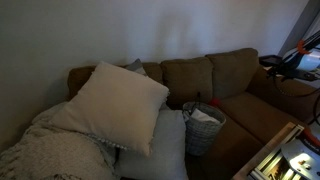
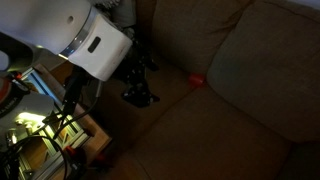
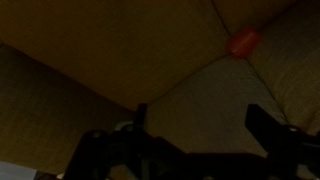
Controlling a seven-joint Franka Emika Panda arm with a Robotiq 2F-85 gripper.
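Observation:
A small red object lies on the brown couch, near the seam where the cushions meet. The second exterior view also shows this red object, at the back of the seat. Above the seat hangs my gripper, its two dark fingers wide apart and nothing between them. In the wrist view the red object is beyond the fingertips, toward the top right, and is not touched. The first exterior view has my gripper at the right, over the couch's far end.
A grey woven basket stands at the couch's front, with something whitish inside. Large pale pillows and a knitted blanket cover the left side. A wooden table edge is close to the arm's base. The right seat looks clear.

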